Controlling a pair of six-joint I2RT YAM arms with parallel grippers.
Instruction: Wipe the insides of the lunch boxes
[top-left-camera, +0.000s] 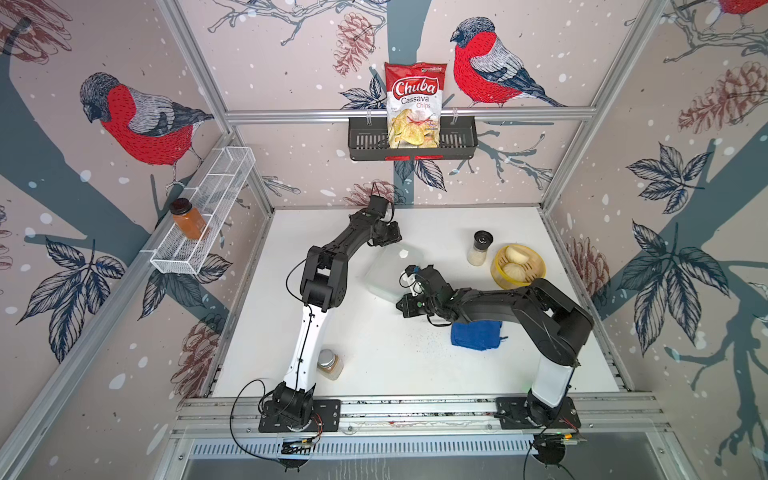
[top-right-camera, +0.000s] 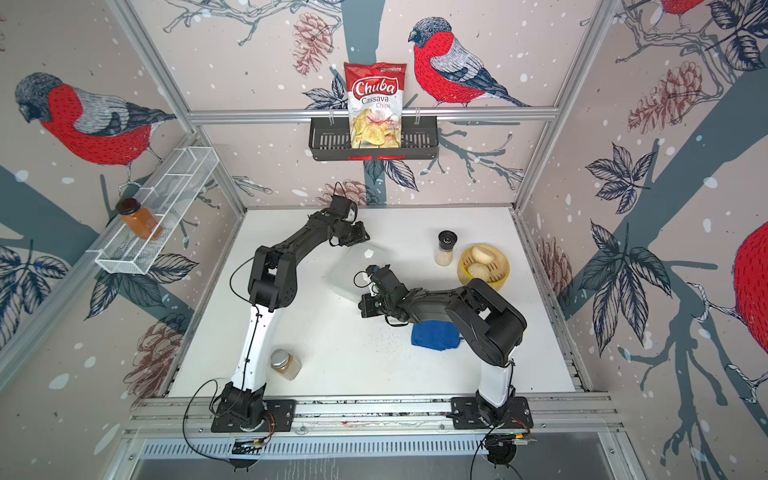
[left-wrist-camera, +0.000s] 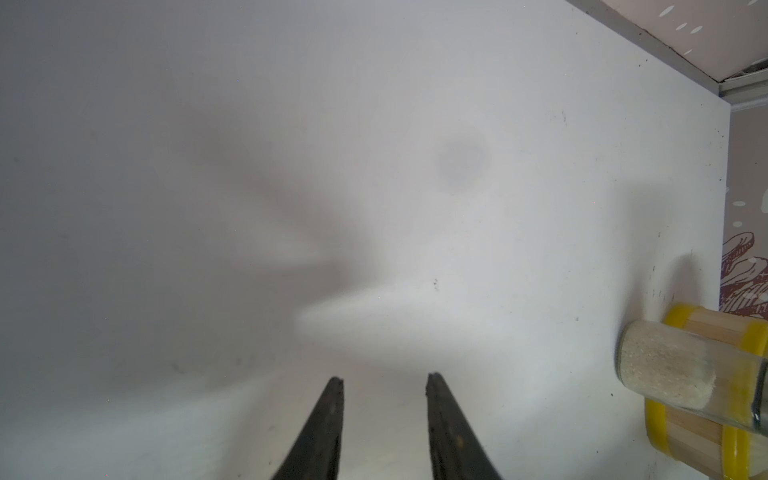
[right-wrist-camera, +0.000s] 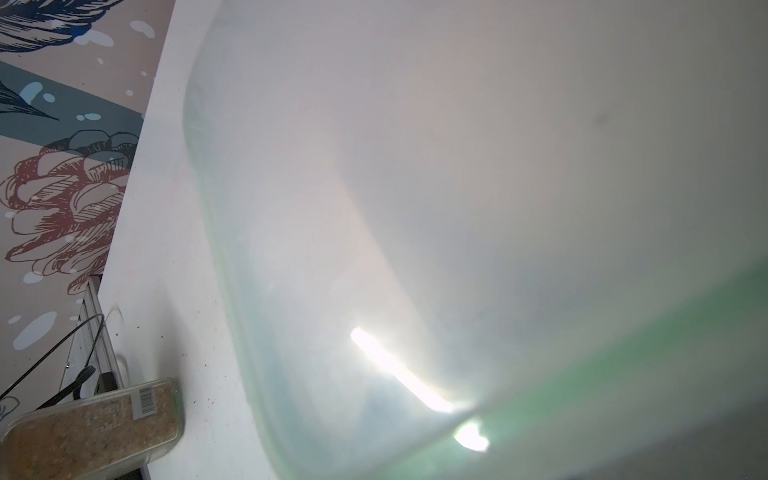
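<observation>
A translucent plastic lunch box (top-left-camera: 384, 268) (top-right-camera: 352, 268) (right-wrist-camera: 480, 160) rests in the middle of the table, its faint green rim filling the right wrist view. My left gripper hangs just beyond its back edge, open, with bare table between its fingers. My right gripper (top-left-camera: 406, 305) is low at the box's front edge; the top views show it shut, with nothing visible held, and its fingers are out of the right wrist view. A blue cloth (top-left-camera: 477, 337) lies at the front right, partly under the right arm.
A seasoning jar (top-left-camera: 478, 252) and a yellow basket (top-left-camera: 536, 276) stand at the back right, another jar (top-left-camera: 329, 366) at the front left. A wire shelf (top-left-camera: 168, 260) hangs on the left wall. The table's left part is clear but for the jar and my left arm.
</observation>
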